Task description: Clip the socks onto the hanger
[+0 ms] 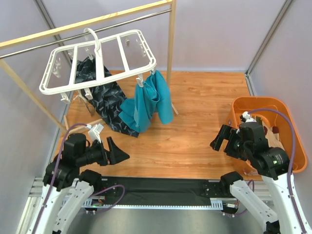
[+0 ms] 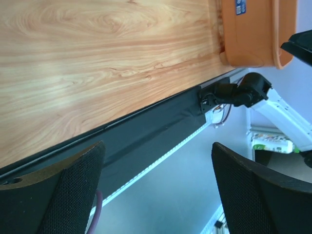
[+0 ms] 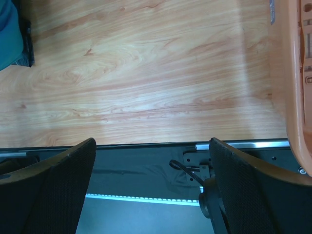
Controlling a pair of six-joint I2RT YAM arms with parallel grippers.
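A white clip hanger [image 1: 124, 73] hangs from the rail of a wooden rack at the top left. Dark patterned fabric [image 1: 109, 105] and teal fabric [image 1: 151, 100] hang beneath it, their lower parts reaching the floor. The teal fabric [image 3: 9, 36] also shows at the right wrist view's upper left. My left gripper [image 1: 112, 151] is open and empty, below the rack near the front edge. My right gripper [image 1: 222, 139] is open and empty, just left of the orange bin. Whether socks are in the bin cannot be told clearly.
The orange bin [image 1: 296, 141] stands at the right with brown and beige items inside, partly hidden by my right arm. The wooden floor between the two arms is clear. A dark rail [image 1: 161, 187] runs along the front edge.
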